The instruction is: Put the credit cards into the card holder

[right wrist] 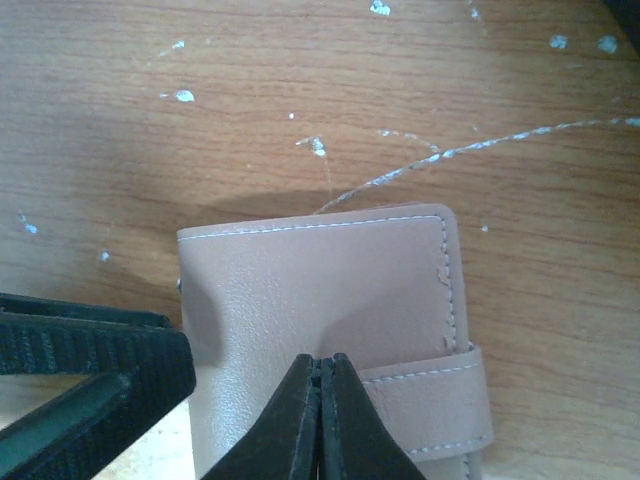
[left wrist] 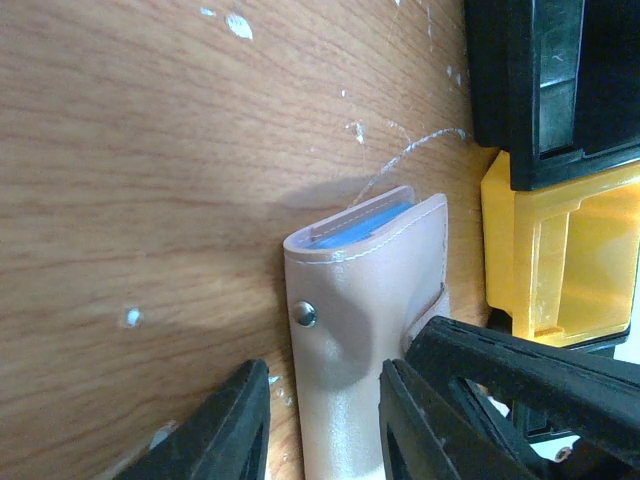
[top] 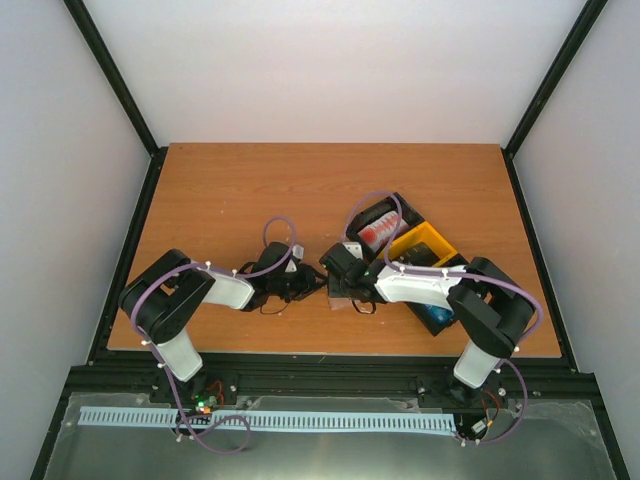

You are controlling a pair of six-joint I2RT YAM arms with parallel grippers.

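Observation:
A pink leather card holder (left wrist: 340,360) lies on the table, with a blue edge showing inside its top in the left wrist view; the right wrist view shows its flat face (right wrist: 280,290) and strap (right wrist: 430,400). My left gripper is at the holder's lower part, its fingers on either side; whether they press on it is unclear. My right gripper is shut over the holder's face, nothing visible between its fingertips. In the top view both grippers meet near the middle front of the table.
Black and yellow bins (left wrist: 560,250) stand just right of the holder; in the top view a black bin holds red-and-white items (top: 376,228). The table's back and left (top: 220,190) are clear.

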